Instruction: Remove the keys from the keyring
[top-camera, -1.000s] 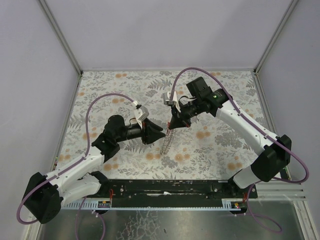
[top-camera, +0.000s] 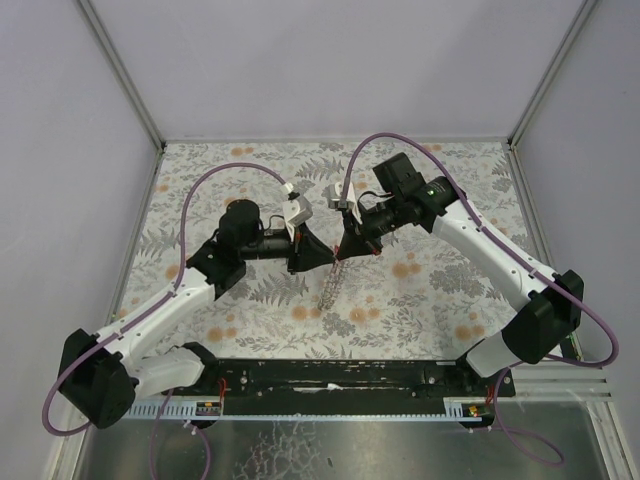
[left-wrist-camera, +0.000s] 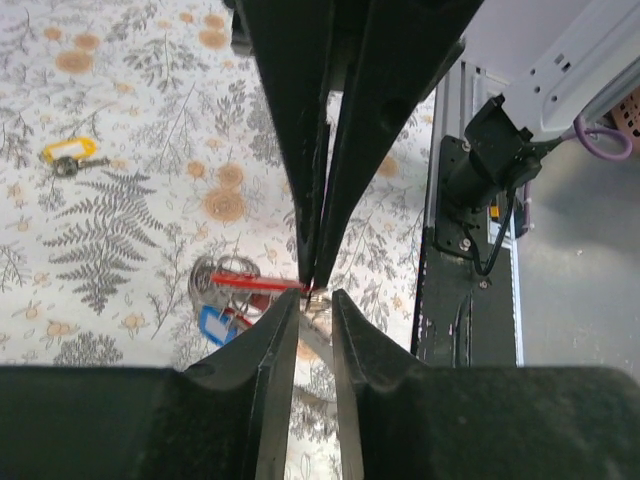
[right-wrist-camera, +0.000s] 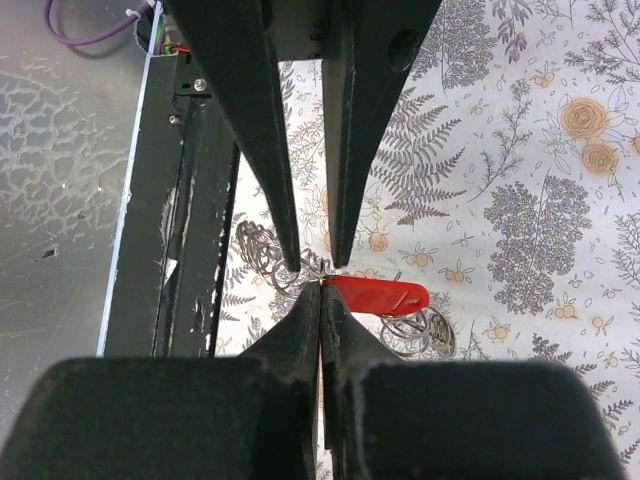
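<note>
The keyring bunch hangs at the table's middle, with a red piece (right-wrist-camera: 385, 296) and thin looped metal (right-wrist-camera: 415, 333) beside it. In the left wrist view a blue piece (left-wrist-camera: 217, 325) shows below the red piece (left-wrist-camera: 250, 281). My right gripper (top-camera: 346, 256) is shut on a thin part of the bunch at the red piece's end; its tips hide the exact part. My left gripper is part open, its fingertips close to the right gripper's tips, with a small metal bit visible between them. Individual keys are hard to make out.
A yellow key tag (left-wrist-camera: 72, 150) with a key lies apart on the floral tablecloth (top-camera: 440, 310). A dark rail (top-camera: 335, 372) borders the front edge. Much of the cloth is clear.
My left gripper has moved a little to the right and up in the top view, closer to the right gripper's tips. The right arm has barely moved.
</note>
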